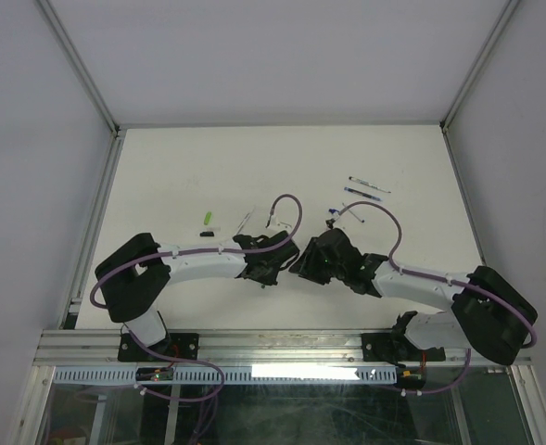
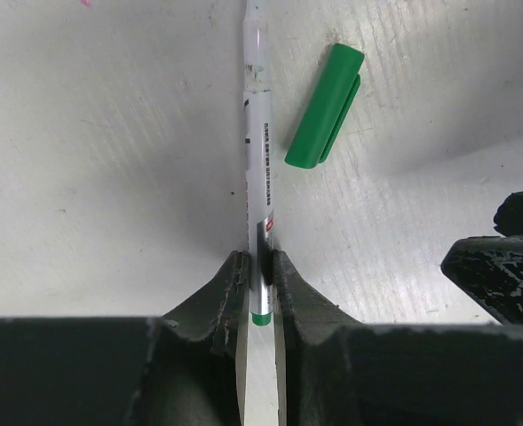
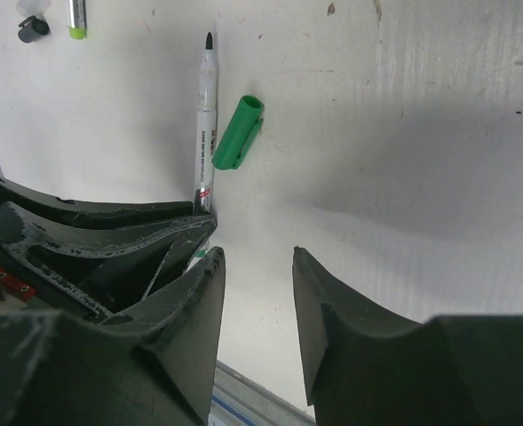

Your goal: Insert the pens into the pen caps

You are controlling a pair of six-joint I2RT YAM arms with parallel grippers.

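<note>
A white pen with a green end (image 2: 257, 142) runs vertically in the left wrist view, the fingers of my left gripper closely flanking its lower part; whether they grip it is unclear. In the right wrist view the same pen (image 3: 203, 133) has a bare black tip. A green cap (image 2: 323, 106) lies beside it. My right gripper hangs over bare table, its fingers apart with nothing between them. The left gripper's body covers part of the pen in that view.
A dark cap (image 3: 33, 28) and a green-ended pen (image 3: 76, 16) lie farther left. Several pens (image 1: 362, 193) lie at the back right of the table. The back middle is clear.
</note>
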